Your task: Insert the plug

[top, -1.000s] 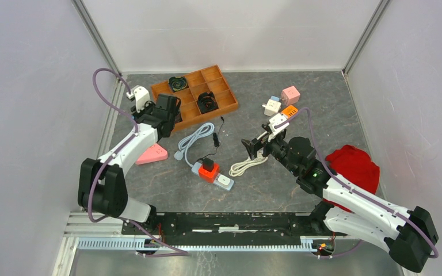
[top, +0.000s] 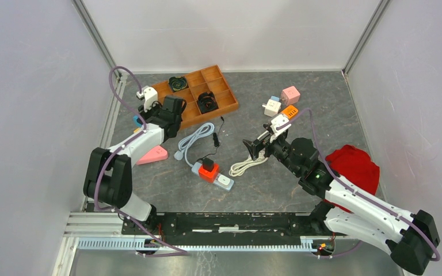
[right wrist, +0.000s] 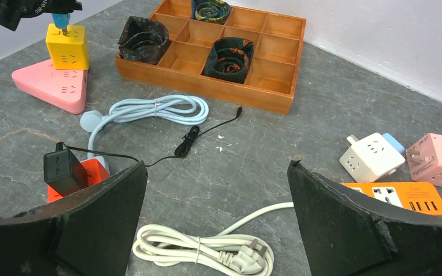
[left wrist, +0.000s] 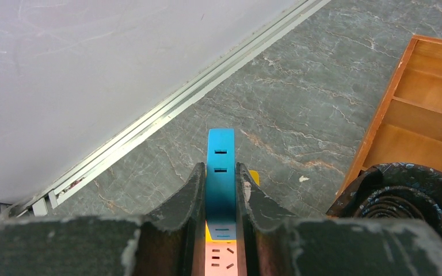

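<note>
My left gripper is shut on a blue plug (left wrist: 221,184), held upright over a yellow cube socket (right wrist: 68,54) that stands on a pink triangular power strip (right wrist: 46,89). In the right wrist view the plug (right wrist: 61,19) has its prongs at the cube's top face; I cannot tell whether they are inserted. My right gripper (top: 253,146) hangs open above the white cable coil (right wrist: 172,241), with nothing between its fingers.
A wooden tray (top: 218,89) with fabric coils stands at the back. A blue cable coil (right wrist: 167,109), a red socket on a strip, white and pink adapters, an orange strip (right wrist: 426,198) and a red cloth (top: 351,167) lie around. The left wall is close to the left gripper.
My left arm has shifted slightly to the right in the top view, with the blue plug in its gripper. The right arm has barely moved.
</note>
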